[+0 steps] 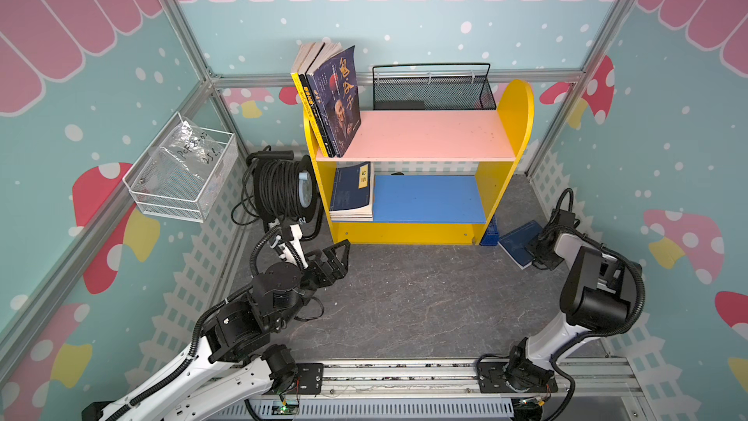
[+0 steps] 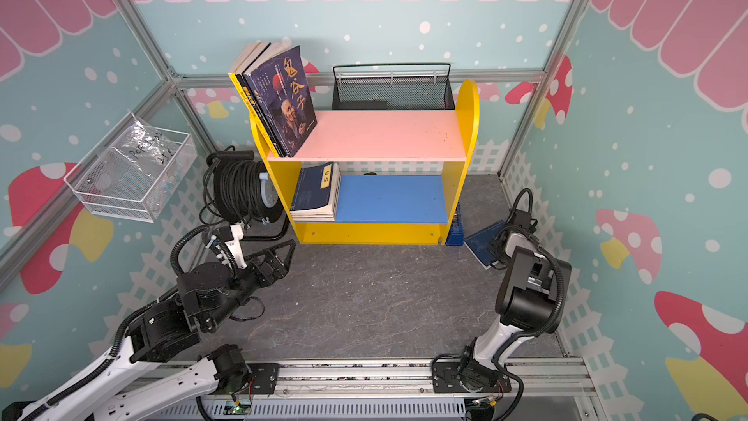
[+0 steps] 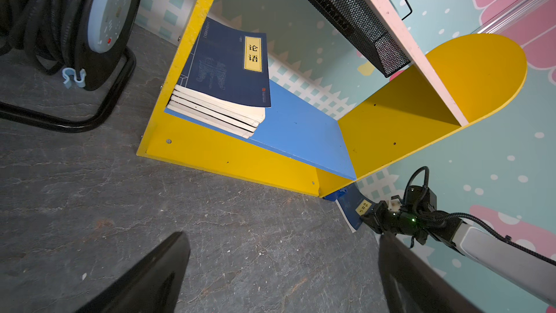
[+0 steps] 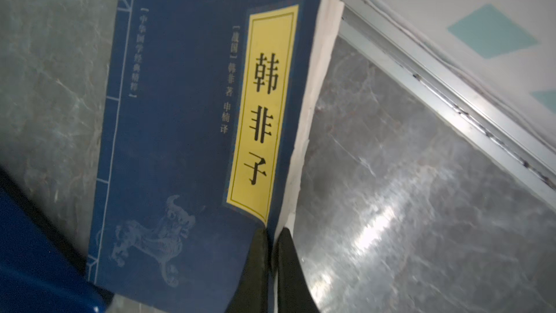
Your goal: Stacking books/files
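Note:
A blue paperback (image 4: 173, 110) with a yellow title panel lies by the right wall. My right gripper is shut on its open-side edge, and the cover bends where the fingers pinch it. From above, that book (image 1: 517, 243) rests low over the floor beside the shelf, partly covered by the right gripper (image 1: 543, 249). My left gripper (image 1: 336, 262) hangs open in front of the shelf's left end; its fingers (image 3: 144, 272) stand wide apart with nothing between them. Dark blue books (image 3: 231, 69) are stacked flat on the blue shelf (image 3: 301, 127), against its left side.
Several upright books (image 1: 335, 101) lean at the left of the pink top shelf (image 1: 428, 132). A blue object (image 1: 490, 232) stands against the shelf's right outer side. A cable reel (image 1: 280, 187) sits left of the shelf. The right half of the blue shelf is clear.

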